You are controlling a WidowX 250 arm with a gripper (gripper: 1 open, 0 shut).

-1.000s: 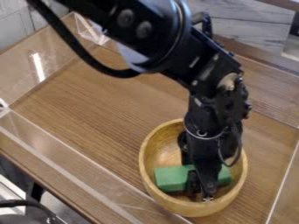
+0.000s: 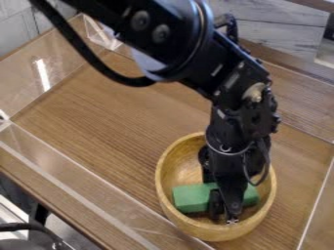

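My black gripper (image 2: 232, 200) reaches down into a round wooden bowl (image 2: 174, 178) at the lower right of the camera view. A green block (image 2: 192, 197) lies in the bowl, and my fingertips are at its middle and right part, shut on it as far as can be seen. The arm hides part of the block and the back of the bowl.
The wooden table (image 2: 104, 122) is clear to the left of the bowl. Clear edging runs along the table's left and lower-left side. A grey wall stands at the back.
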